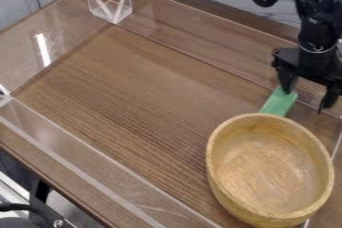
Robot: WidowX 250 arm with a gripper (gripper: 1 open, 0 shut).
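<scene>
My black gripper [306, 80] is at the right of the camera view, low over the table, its two fingers spread open. Its left finger reaches the upper end of a green object [278, 103], a flat elongated piece lying just left of the gripper. Whether the finger touches it I cannot tell.
A large round tan bowl [234, 161] stands at the lower right, just below the green object. A clear V-shaped plastic piece [110, 4] is at the back left. The wooden table [120, 92] is clear across its middle.
</scene>
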